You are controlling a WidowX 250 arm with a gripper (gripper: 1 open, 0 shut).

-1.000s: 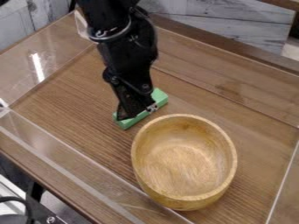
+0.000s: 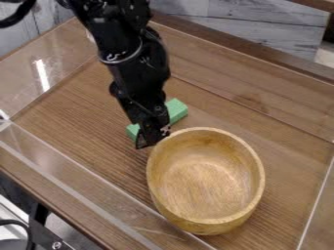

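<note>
My black gripper (image 2: 144, 127) reaches down from the top left, its fingertips low over the green block (image 2: 175, 111), just behind the rim of the round wooden bowl (image 2: 209, 186). The block lies on the wooden table and is partly covered by the gripper. I cannot make out whether the fingers are around the block or how far apart they stand.
The bowl takes up the front right. The table (image 2: 261, 98) is clear at the back right and on the left. A marble-patterned surface runs along the back, and dark cables show at the lower left edge.
The gripper has shifted slightly to the left and changed its angle over the block. The bowl looks unmoved.
</note>
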